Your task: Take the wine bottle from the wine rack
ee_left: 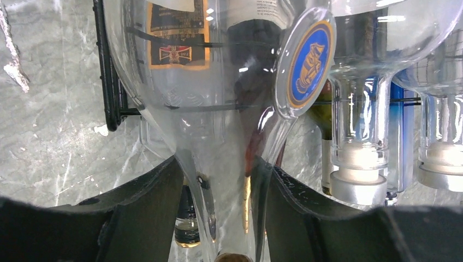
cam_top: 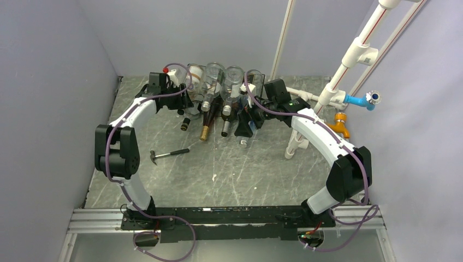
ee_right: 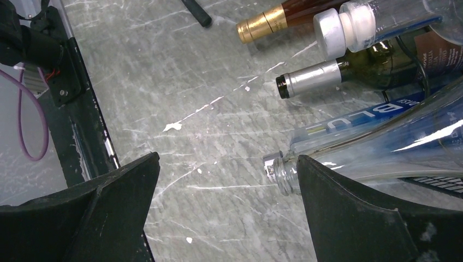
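Note:
Bottles lie on and under a black wire rack [ee_left: 112, 82] at the back of the table. My left gripper is at the rack's left end, its fingers either side of the neck of a large clear bottle [ee_left: 213, 93] with a blue round seal; whether they press on it I cannot tell. My right gripper stands open at the rack's right, near the neck of a clear bottle [ee_right: 371, 142]. A green wine bottle [ee_right: 377, 65] and an amber bottle with a gold top [ee_right: 262, 24] lie nearby.
A hammer [cam_top: 169, 153] lies on the front left of the grey table. White pipes [cam_top: 349, 57] with blue and orange fittings [cam_top: 338, 125] stand at the right. The front middle of the table [cam_top: 229, 180] is clear.

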